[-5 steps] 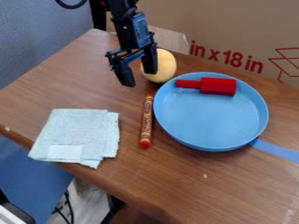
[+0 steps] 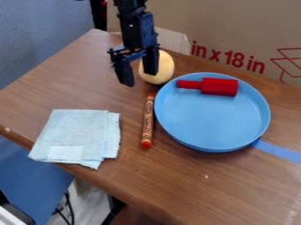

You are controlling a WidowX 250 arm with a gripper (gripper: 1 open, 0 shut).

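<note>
My black gripper (image 2: pixel 137 70) hangs over the back middle of the wooden table, its two fingers spread open with nothing visible between them. Just right of and behind it sits a pale yellow round object (image 2: pixel 159 70), partly hidden by the gripper. An orange crayon-like stick (image 2: pixel 147 123) lies below the gripper, along the left side of a blue plate (image 2: pixel 212 119). A red object with a handle (image 2: pixel 217 86) rests on the plate's back part. A folded light-blue cloth (image 2: pixel 77 136) lies at the front left.
A cardboard box (image 2: pixel 235 35) stands behind the table. A strip of blue tape (image 2: pixel 282 151) is at the right. Bare table (image 2: pixel 70 83) is free at the back left and along the front right; the table's left edge drops to a blue surface.
The gripper has shifted only slightly over the last second, wavering a little in height beside the yellow object. The pale yellow round object has shifted slightly left, while the other objects on the table have not visibly moved.
</note>
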